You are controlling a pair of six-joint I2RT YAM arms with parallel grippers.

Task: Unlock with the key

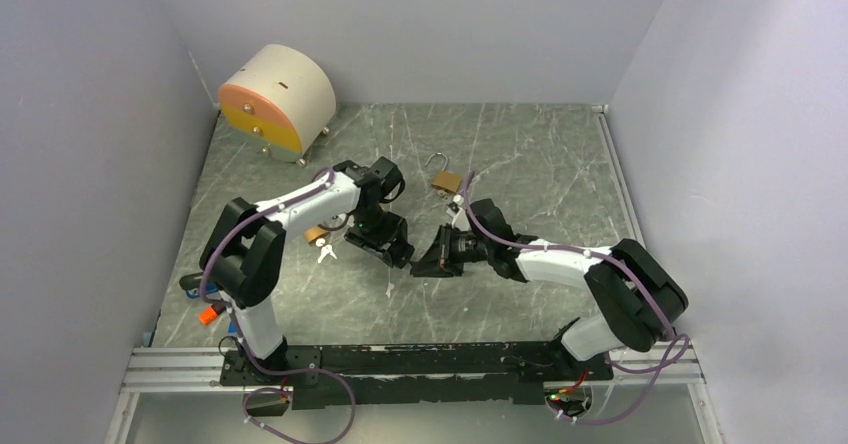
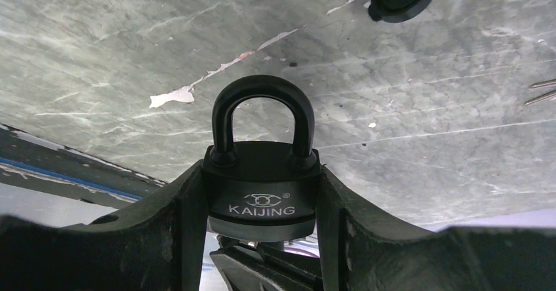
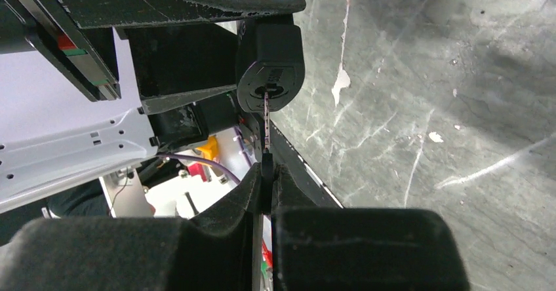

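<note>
A black KAIJING padlock, shackle upward in the left wrist view, sits between the fingers of my left gripper, which is shut on it. In the top view that gripper is left of centre. My right gripper is shut on a key, whose blade points at the keyhole on the padlock's underside in the right wrist view. The blade's tip is at the keyhole; how far inside it is, I cannot tell.
Brass padlocks and loose keys lie on the marble table. A striped cabinet stands at back left, tools at front left. The back right is clear.
</note>
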